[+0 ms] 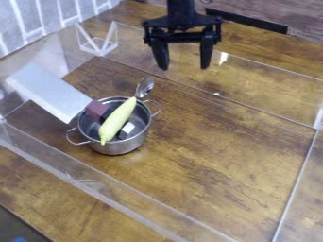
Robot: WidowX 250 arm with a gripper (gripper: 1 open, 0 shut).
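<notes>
My black gripper (pixel 182 49) hangs open at the top centre of the camera view, above the back of the clear-walled table area, with nothing between its fingers. A steel pot (pixel 125 143) stands left of centre on the wood. A pale yellow corn-like piece (pixel 119 119) lies across it, beside a dark purple block (pixel 96 111) and a small white piece (pixel 127 128). A silver spoon (pixel 145 88) sticks up at the pot's back rim.
A white board or cleaver-like sheet (pixel 48 93) leans left of the pot. Clear plastic walls border the area. The wooden table (pixel 228 151) is bare on the right.
</notes>
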